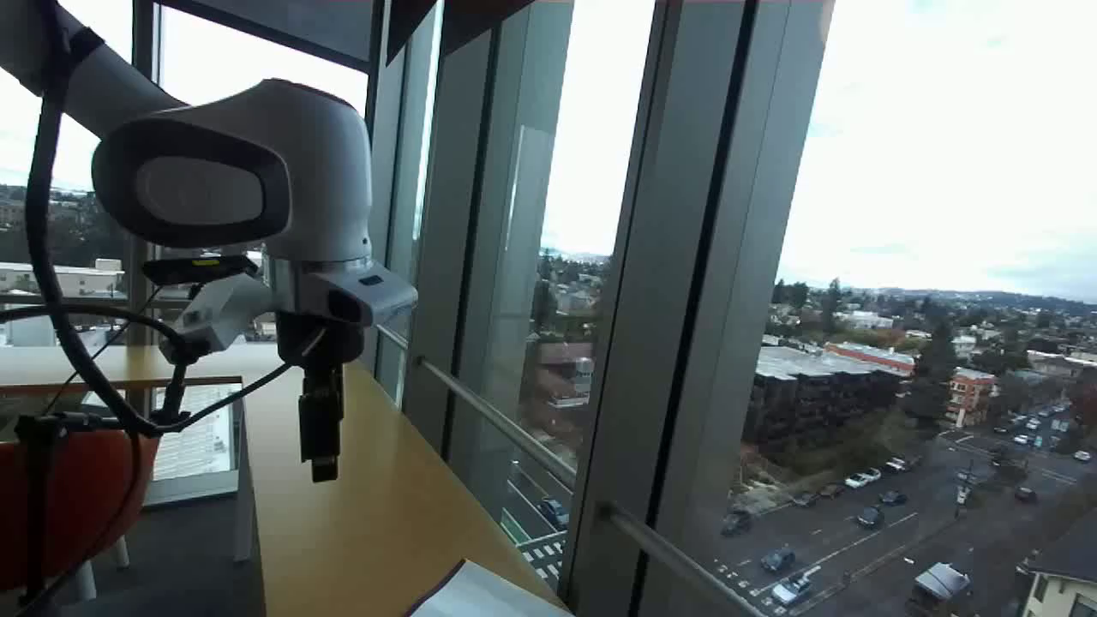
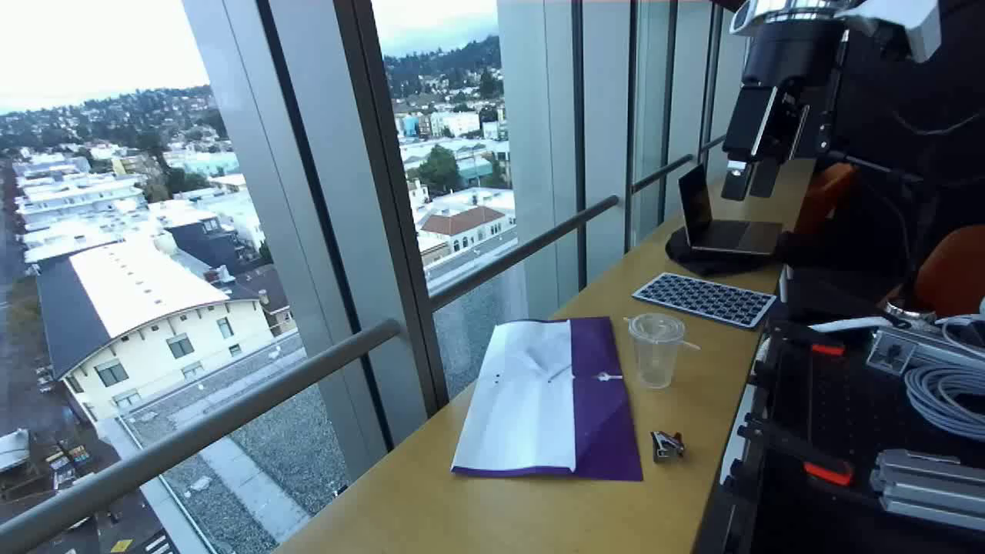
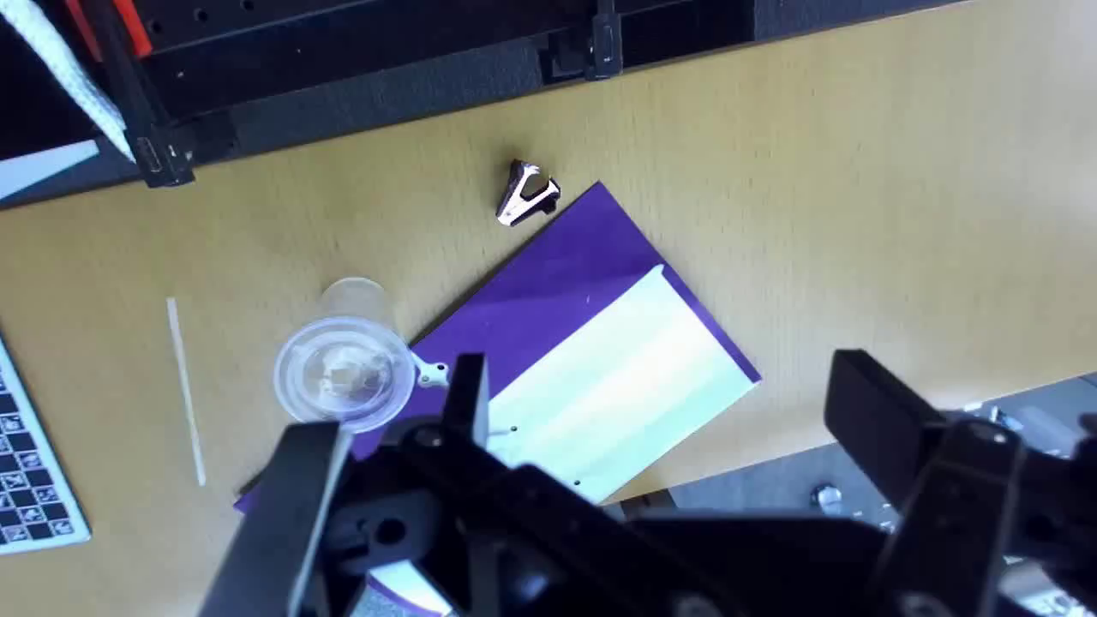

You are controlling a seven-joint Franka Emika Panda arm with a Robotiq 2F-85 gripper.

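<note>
My gripper hangs high over the table, its fingers wide apart in the wrist view with nothing gripped between them. In exterior view 1 the gripper (image 1: 323, 463) points straight down, and exterior view 2 has it (image 2: 749, 180) at the upper right. A clear plastic cup (image 2: 656, 351) stands upright beside a purple folder (image 2: 606, 406) with white paper (image 2: 526, 397) on it. Near the folder's corner lies a small metal staple remover (image 2: 666, 446). A thin white stick (image 3: 186, 391) rests left of the cup in the wrist view.
A white-framed checkerboard (image 2: 706, 298) and an open laptop (image 2: 734, 231) are farther along the table (image 2: 554, 517). Windows and a metal rail (image 2: 526, 254) border one side. Dark equipment with coiled cable (image 2: 951, 397) lines the other. Bare tabletop surrounds the staple remover.
</note>
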